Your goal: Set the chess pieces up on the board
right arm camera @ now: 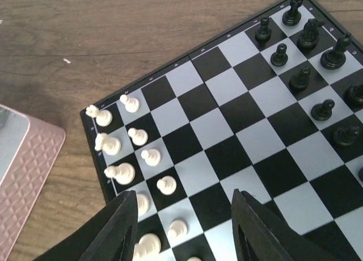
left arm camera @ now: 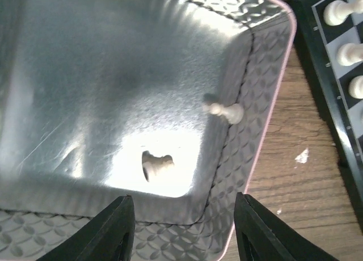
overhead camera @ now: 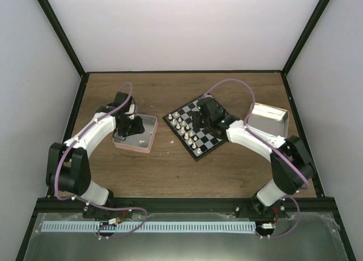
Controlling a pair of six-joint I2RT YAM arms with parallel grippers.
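The chessboard (overhead camera: 178, 142) stands mid-table, white pieces (right arm camera: 130, 104) along one side, black pieces (right arm camera: 307, 37) opposite. My left gripper is over the pink-rimmed bin (overhead camera: 147, 146), its fingers apart and empty. In that bin lie a small white piece (left arm camera: 227, 111) by the side wall and another pale piece (left arm camera: 159, 166) on the floor. My right gripper hangs over the board with open fingers, nothing between them visible.
A second metal bin (overhead camera: 269, 122) sits at the right of the table. Bare wood (overhead camera: 170, 176) lies along the front and back.
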